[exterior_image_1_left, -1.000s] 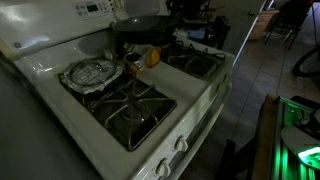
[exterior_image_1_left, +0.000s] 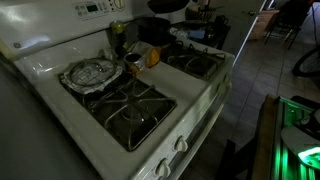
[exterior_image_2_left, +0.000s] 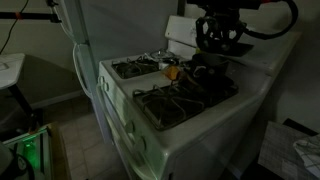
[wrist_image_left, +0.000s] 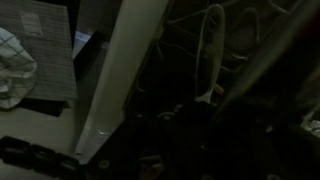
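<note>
A dark pan (exterior_image_1_left: 168, 5) hangs in the air above the back of the stove, cut off by the top edge of exterior view 1. In exterior view 2 the dark pan (exterior_image_2_left: 208, 64) shows below my gripper (exterior_image_2_left: 215, 38), over the stove's near back area. My gripper appears shut on the pan, but the exact grip is lost in shadow. The wrist view is very dark, and what lies between the fingers cannot be made out there.
A foil-covered pan (exterior_image_1_left: 90, 73) sits on a burner of the white stove (exterior_image_1_left: 60, 45). Bottles and an orange-labelled jar (exterior_image_1_left: 153, 56) stand near the back panel. The front burner grate (exterior_image_1_left: 130, 112) and the far grate (exterior_image_1_left: 195, 62) are bare.
The dark pan has risen and shifted to the right in exterior view 1, moving partly out of the top of the picture. Items on the stove have not moved.
</note>
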